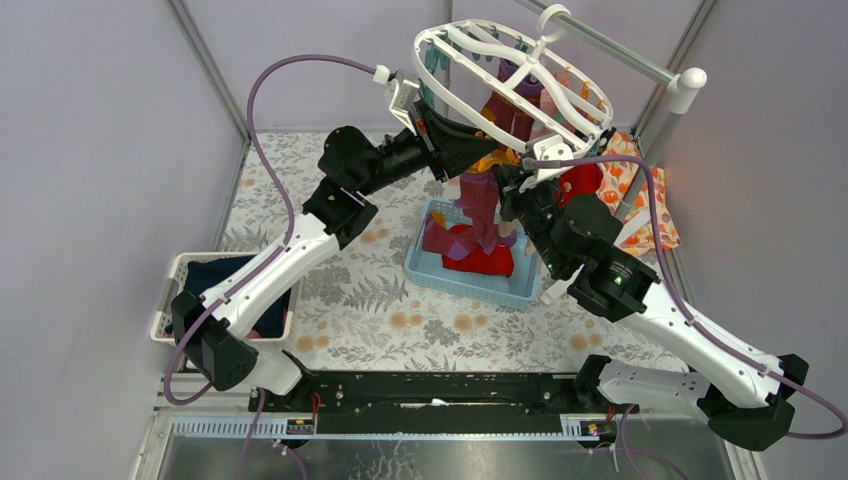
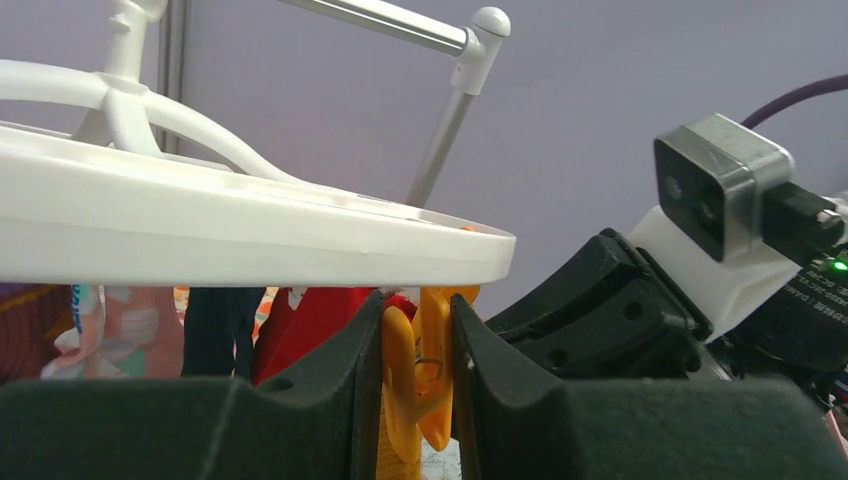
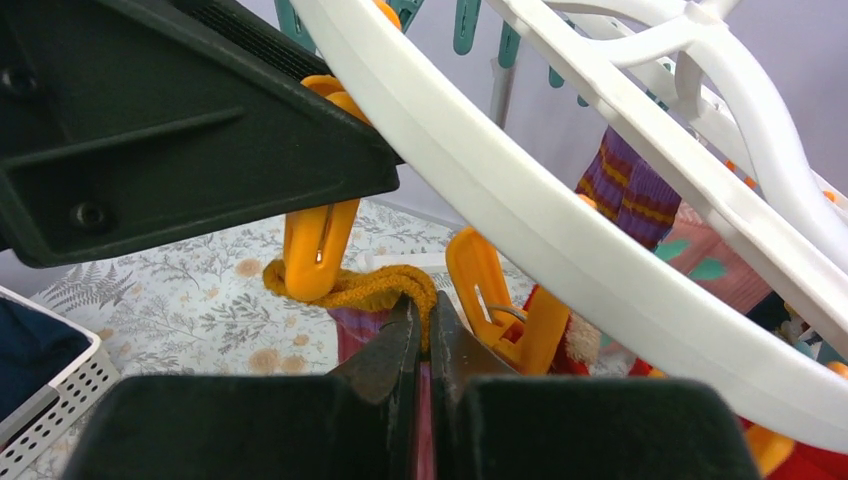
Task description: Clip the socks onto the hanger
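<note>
A purple-red sock with a mustard cuff hangs below the rim of the white round hanger. My right gripper is shut on that cuff. At the rim, an orange clip sits between the fingers of my left gripper, which are part open around it. In the right wrist view, the lower tips of this clip meet the left end of the cuff; whether they grip it I cannot tell. Another orange clip hangs just right of the cuff.
Other socks, including a striped one and a red one, hang from the hanger. Below stands a blue basket with socks inside. A white basket holding dark cloth is at left.
</note>
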